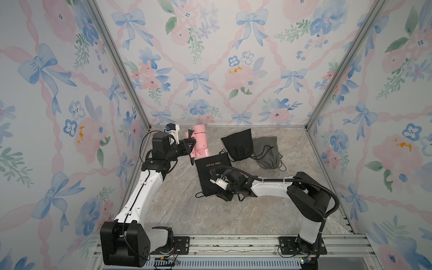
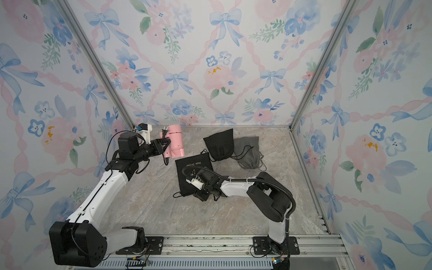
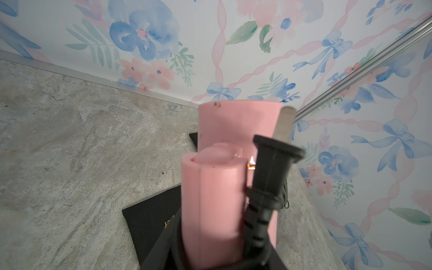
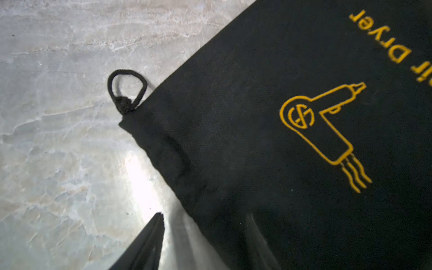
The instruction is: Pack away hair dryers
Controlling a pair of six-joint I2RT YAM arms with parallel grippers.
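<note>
A pink hair dryer (image 1: 199, 137) (image 3: 211, 202) at the back left is in my left gripper (image 1: 189, 144), which is shut on it, with a black plug and cord (image 3: 272, 166) alongside. A black bag (image 1: 209, 168) (image 4: 234, 99) printed "Hair Dryer" lies flat at the middle, with drawstring loops at its lower edge. My right gripper is low over that edge, its fingers apart, with the bag's hem below and between them.
A second black bag (image 1: 238, 144) and a grey bag (image 1: 265, 150) lie at the back right. Bare floor (image 1: 171, 207) shows at front left. Patterned walls enclose the area.
</note>
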